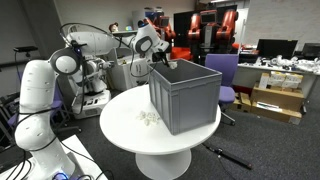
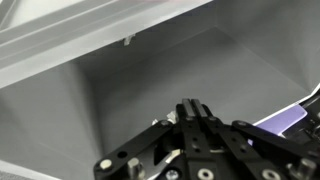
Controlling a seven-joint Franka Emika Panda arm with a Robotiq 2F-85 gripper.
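Observation:
A tall grey bin (image 1: pixel 186 103) stands on the round white table (image 1: pixel 118 115), open at the top. My gripper (image 1: pixel 171 63) is over the left part of the bin's opening. In the wrist view, I look down past the bin's rim (image 2: pixel 75 45) to its grey floor (image 2: pixel 185 70). There the gripper shows its dark fingers together, with nothing visible between them. Small whitish bits (image 2: pixel 171 116) show beside the fingertips, low in the bin; what they are is too small to tell. Several pale pieces (image 1: pixel 149 117) lie on the table, left of the bin.
A purple chair (image 1: pixel 224 72) stands behind the bin, and cardboard boxes (image 1: pixel 277 100) are stacked at the back right. A black bar (image 1: pixel 228 156) lies on the floor. The table's left side is clear apart from the pale pieces.

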